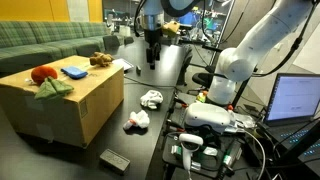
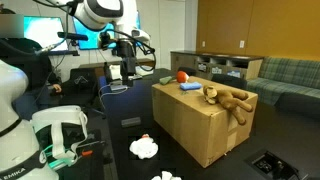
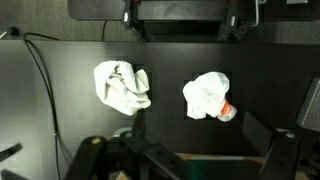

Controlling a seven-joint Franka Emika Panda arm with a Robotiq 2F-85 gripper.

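My gripper (image 1: 141, 66) hangs in the air over the dark table (image 1: 85, 165), its fingers apart and nothing between them; the second exterior view shows the gripper (image 2: 134, 82) high at the left. Two crumpled white cloths lie on the table below. One cloth (image 3: 209, 96) has a small orange-red thing (image 3: 227, 109) at its edge, partly covered, so its shape is unclear. The other cloth (image 3: 122, 87) lies apart on the left in the wrist view. Both appear ahead of the fingers there, well clear of them.
A large brown box (image 2: 200, 125) carries a red round object (image 1: 41, 74), a green cloth (image 1: 53, 88), a blue item (image 1: 75, 72) and a brown plush toy (image 2: 229, 98). A small dark block (image 1: 115, 160) lies near the table's front. Bare table surrounds the cloths.
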